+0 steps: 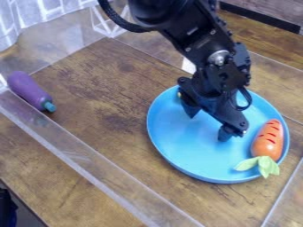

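Note:
My black gripper (207,118) reaches down over a blue plate (190,155), its fingers low over the middle and back of the plate and spread apart. An orange toy carrot (268,142) with pale green leaves lies on the plate's right side, right of the gripper. Whether anything small lies under the gripper is hidden by its dark body.
A purple bottle-like object (27,90) with a teal end lies at the far left. Clear plastic walls border the wooden floor (101,97), whose left middle is bare. The arm fills the top centre.

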